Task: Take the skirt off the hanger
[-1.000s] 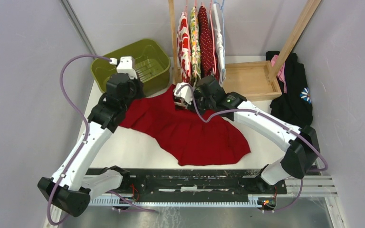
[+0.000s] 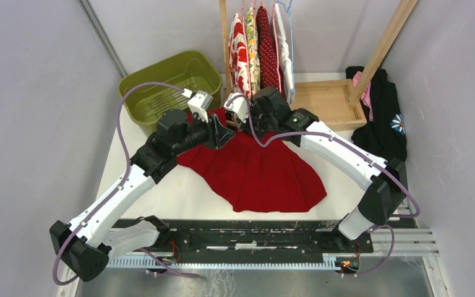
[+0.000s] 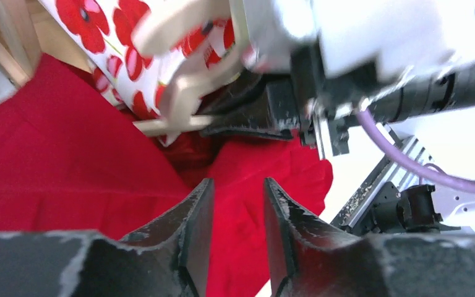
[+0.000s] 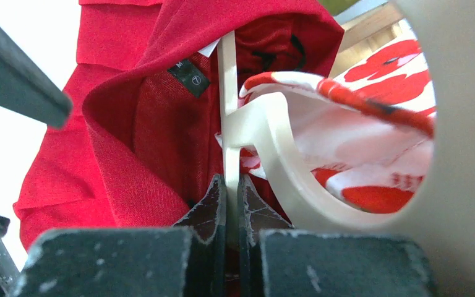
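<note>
The dark red skirt hangs over the white table, its folds trailing toward the front edge. Inside its waistband, by the label, runs one arm of a cream hanger. My right gripper is shut on that hanger bar. To the left of it, my left gripper is open, with no cloth visibly gripped and the skirt behind its fingers. Those dark fingers also show apart at the left of the right wrist view, beside the waistband. The far part of the hanger is hidden from above.
Several garments, with a red-flowered one nearest, hang from the wooden rack close behind the grippers. An olive basket stands back left. A wooden tray and black clothing are at the right.
My left gripper has swung right from near the basket toward the hanger. The right gripper shifted slightly away from the front, carrying hanger and skirt.
</note>
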